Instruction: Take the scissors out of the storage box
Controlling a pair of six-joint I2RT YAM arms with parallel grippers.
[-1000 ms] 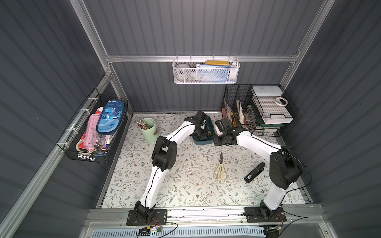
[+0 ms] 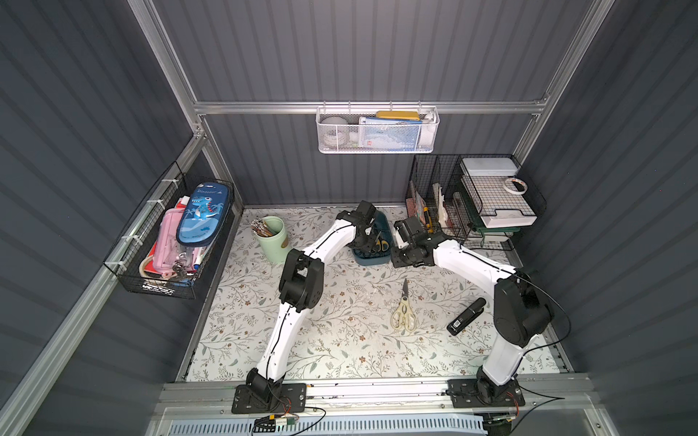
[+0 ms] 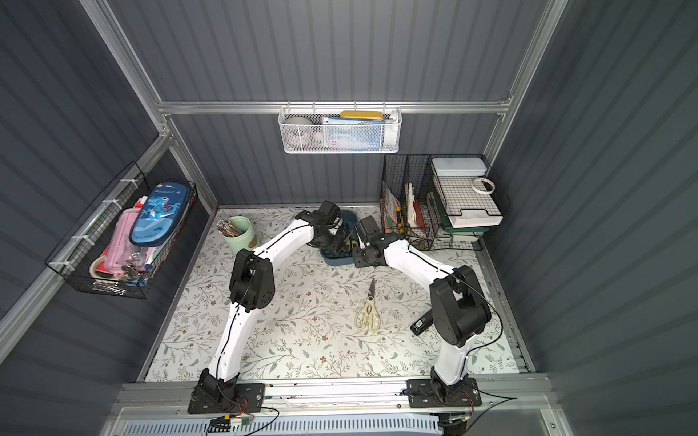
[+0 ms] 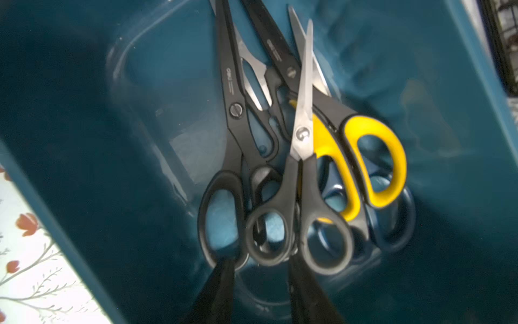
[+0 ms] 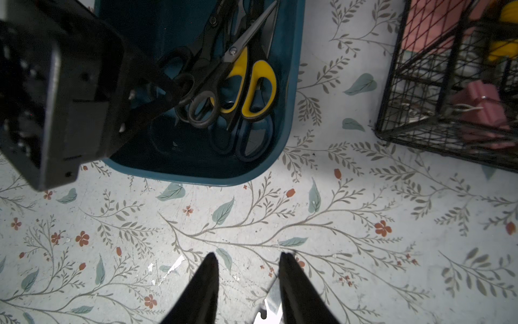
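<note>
A teal box (image 4: 81, 226) holds several scissors: black ones (image 4: 237, 97), a pair with yellow handles (image 4: 394, 162), and on top a grey-handled pair (image 4: 302, 135) with silver blades. My left gripper is down in the box at the lower ends of the handles, fingertips apart, open. Whether anything lies between them is blurred. My right gripper stands open in front of the box's right front, above the table, where cream-handled scissors (image 2: 404, 312) lie.
A green cup (image 2: 275, 247) stands left of the box. Wire racks (image 2: 494, 203) fill the back right. A black stapler (image 2: 466, 317) lies at right. The front left table (image 2: 240, 341) is clear.
My left arm has moved slightly over the last second. The right arm stayed still.
</note>
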